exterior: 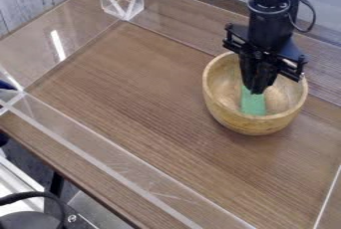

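Observation:
A light wooden bowl (229, 109) stands on the right of the brown table. A green object (252, 102) lies inside it. My black gripper (258, 82) is lowered over the bowl, its fingertips just above or at the green object's upper part; they look close together, and whether anything is between them is not clear.
A clear plastic piece (122, 2) stands at the back left. The left and front of the table (120, 94) are bare. Dark cables lie beyond the table's lower left edge.

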